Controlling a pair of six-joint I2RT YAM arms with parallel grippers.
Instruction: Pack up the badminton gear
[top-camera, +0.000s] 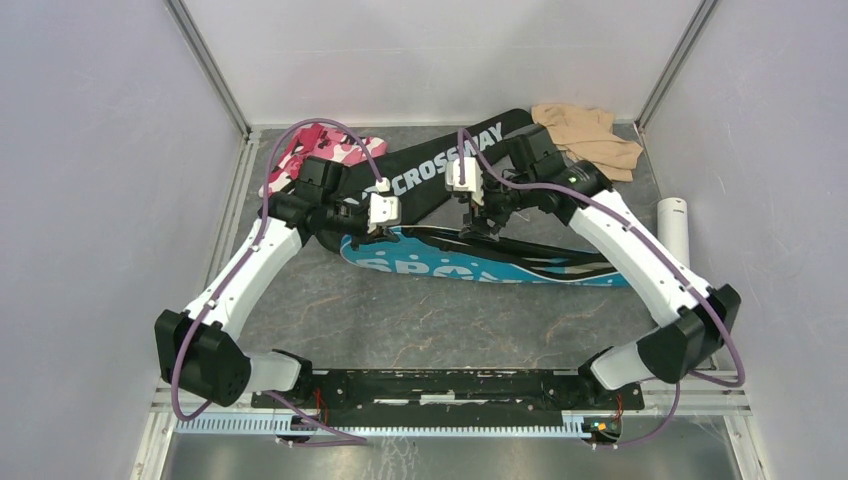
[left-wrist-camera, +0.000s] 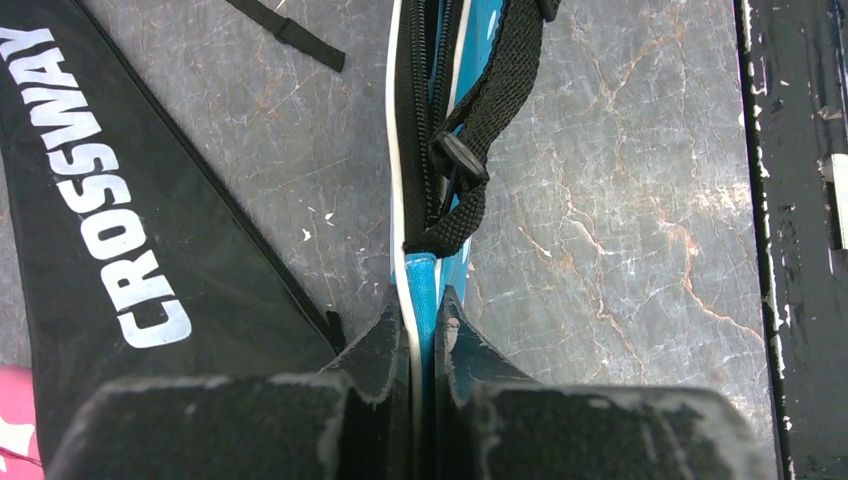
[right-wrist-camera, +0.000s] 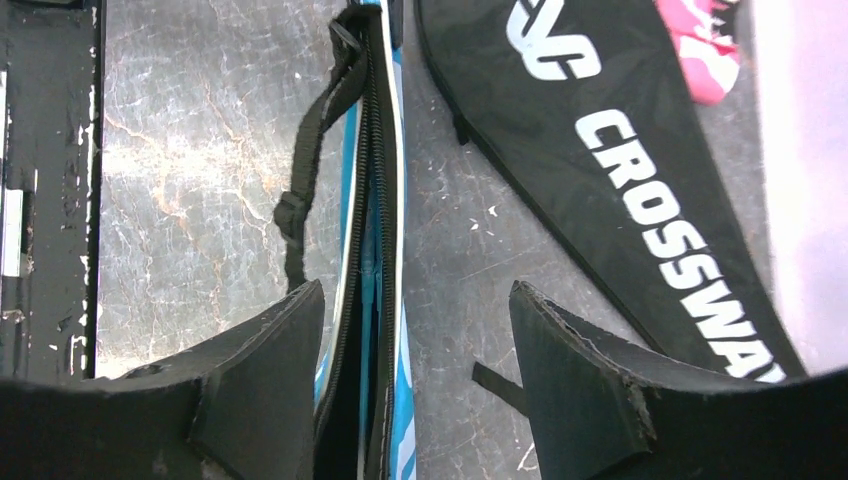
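Observation:
A long blue bag (top-camera: 440, 262) lies across the middle, its black zip (right-wrist-camera: 378, 200) running lengthwise, with a black strap (left-wrist-camera: 500, 100) along it. My left gripper (top-camera: 376, 238) is shut on the bag's left end, the blue and white edge between its fingers in the left wrist view. My right gripper stands open above the bag's zipped top, right of the left gripper. Behind lies a black CROSSWAY cover (top-camera: 430, 160).
Pink camouflage cloth (top-camera: 355, 145) lies back left, tan cloth (top-camera: 585, 140) back right, and a white cylinder (top-camera: 672, 230) stands at the right wall. Grey floor in front of the bag is clear.

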